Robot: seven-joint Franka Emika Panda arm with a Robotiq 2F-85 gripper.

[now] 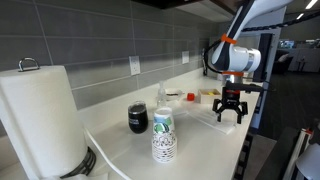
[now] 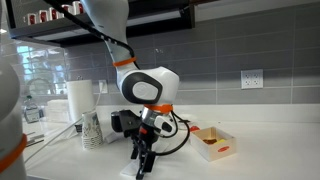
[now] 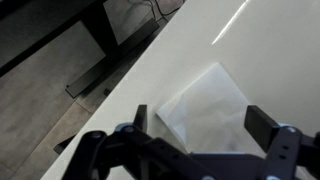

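A square white napkin (image 3: pixel 208 112) lies flat on the white counter, near its front edge. Over it in the wrist view stands my gripper, open, one fingertip on either side of the napkin and nothing visible between them. From the side, the gripper (image 1: pixel 229 114) points down close above the counter, with the pale napkin (image 1: pixel 216 121) beneath and beside it. In the second exterior view the gripper (image 2: pixel 139 159) hides part of the napkin (image 2: pixel 130 171). Whether the fingertips touch the counter I cannot tell.
Paper cups (image 1: pixel 164 139) are stacked near a dark tumbler (image 1: pixel 138 117). A paper towel roll (image 1: pixel 45 122) stands at the left. An open box (image 2: pixel 211 143) sits behind the arm. The counter's right side (image 2: pixel 285 160) is clear.
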